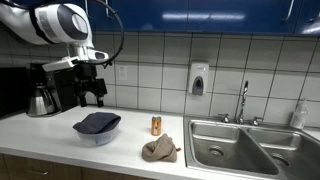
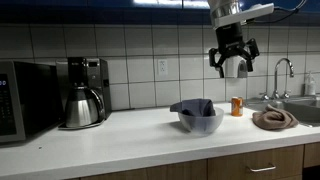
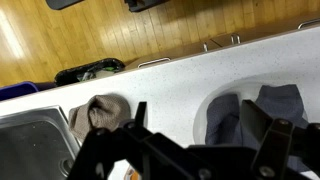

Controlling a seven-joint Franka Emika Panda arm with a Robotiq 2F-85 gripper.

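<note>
My gripper is open, with bare space between its fingers. In exterior view 1 the gripper hangs above a pale bowl, apart from it. A dark cloth lies in that bowl and drapes up over its rim. From the wrist, the bowl and dark cloth appear at the right, partly hidden behind the gripper. An orange can stands upright on the counter beside the bowl. A crumpled brown cloth lies between the can and the sink.
The steel sink and its faucet are on the right. A coffee maker and a microwave stand at the other end. White counter lies clear between coffee maker and bowl. A soap dispenser hangs on the tiles.
</note>
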